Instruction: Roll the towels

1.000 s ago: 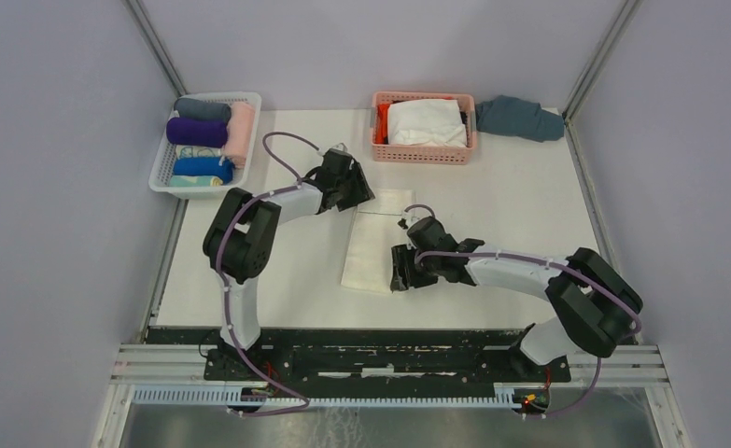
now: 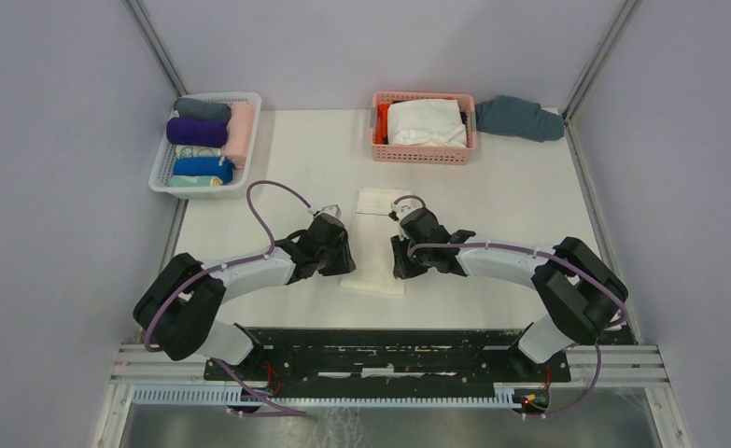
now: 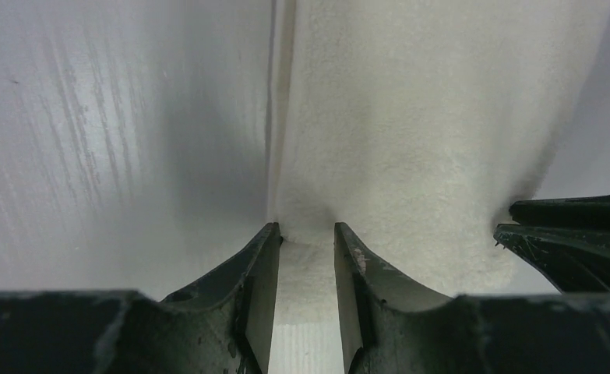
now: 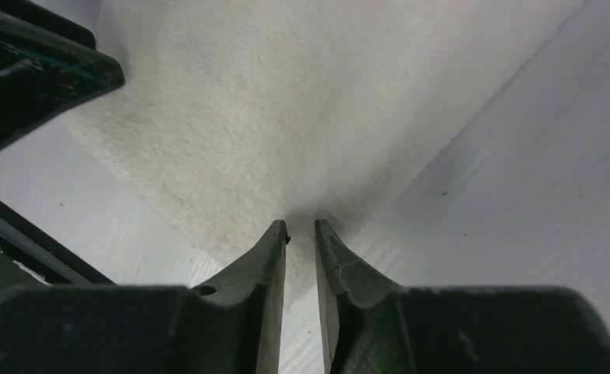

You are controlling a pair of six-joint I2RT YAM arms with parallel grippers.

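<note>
A cream towel (image 2: 372, 245) lies folded long-ways on the white table, in the middle, with a fold line across its upper part. My left gripper is shut on its near-left edge, where the cloth is creased at the fingertips. My right gripper is shut on the near-right part of the same towel (image 4: 270, 125). Each wrist view also shows part of the other gripper's dark fingers beside the cloth.
A white basket (image 2: 161, 175) of rolled towels stands at the back left. A pink basket (image 2: 421, 157) with a white cloth and others sits at the back centre. A dark teal cloth (image 2: 520, 119) lies at the back right. The table around the towel is clear.
My left gripper has come down from the towel's far-left end to its near-left edge. My right gripper has shifted a little along the near-right side.
</note>
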